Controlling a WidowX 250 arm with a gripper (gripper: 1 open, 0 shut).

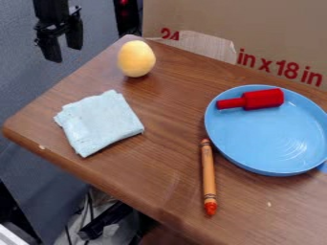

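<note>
My black gripper (60, 40) hangs at the top left, beyond the table's edge, fingers apart with nothing between them. On the wooden table lie a yellow egg-shaped object (137, 58), a folded pale blue cloth (98, 122) at the left, an orange crayon (208, 177) lying lengthwise, and a blue plate (266, 146) at the right with a red roller-like object (261, 99) on it.
A cardboard box (236, 38) stands behind the table. The middle of the table (166, 115) is clear. Floor and some dark equipment show below the left edge.
</note>
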